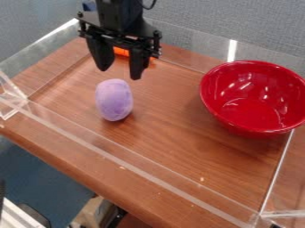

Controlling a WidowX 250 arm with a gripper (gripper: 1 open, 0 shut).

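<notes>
A light purple, egg-shaped object [114, 100] rests on the wooden board at the centre left. Above and behind it hangs my black gripper [120, 62], its two fingers apart with nothing visible between them, clear of the purple object. A large red bowl [251, 98] sits on the right of the board. An orange item behind the gripper is mostly hidden by it.
Clear low walls [233, 50] edge the wooden board [167, 156]. The middle and front of the board are bare. A grey wall rises at the back, and the floor with some objects shows at the lower left.
</notes>
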